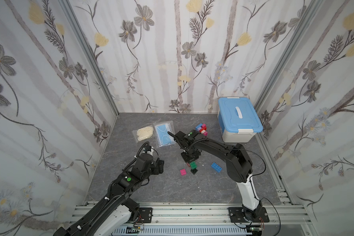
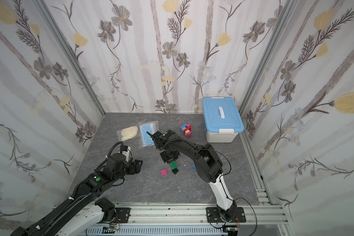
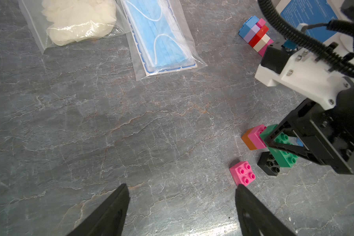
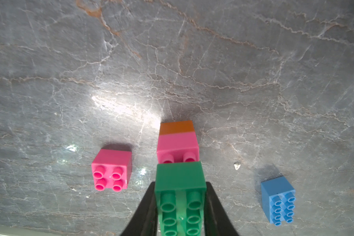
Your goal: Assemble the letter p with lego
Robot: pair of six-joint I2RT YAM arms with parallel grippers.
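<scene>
The green brick [image 4: 180,177] is between the fingertips of my right gripper, which appear to touch its sides, beside a pink brick [image 4: 177,143] stacked on an orange one [image 4: 176,126]. A black brick [image 3: 268,163] sits below the green one in the left wrist view. A separate pink brick [image 4: 111,165] lies to the left, a blue brick [image 4: 277,198] to the right. My left gripper hangs open over bare table, left of the bricks.
A cluster of coloured bricks [image 3: 255,35] lies at the back, beside the lidded box [image 1: 240,118]. Two plastic bags, gloves [image 3: 78,17] and masks [image 3: 161,39], lie at back left. The front and left table [image 3: 106,129] are mostly clear.
</scene>
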